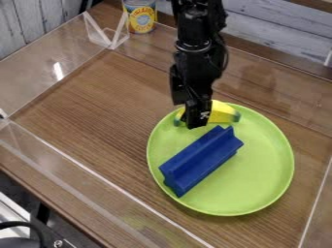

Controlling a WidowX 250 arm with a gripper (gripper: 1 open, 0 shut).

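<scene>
A green plate (259, 179) lies on the wooden table at the right. On it rest a long blue block (200, 161) and, behind that, a yellow object (222, 114) like a toy banana or corn, partly hidden by the black gripper (189, 107). The gripper hangs from the top of the view, its lower end over the plate's back part at the yellow object's left. Its fingers look apart, with nothing clearly held.
A can (140, 15) stands at the back left beside a white strap or holder. A wall runs along the back. The left half of the table (78, 126) is otherwise clear. A dark cable lies at the bottom left.
</scene>
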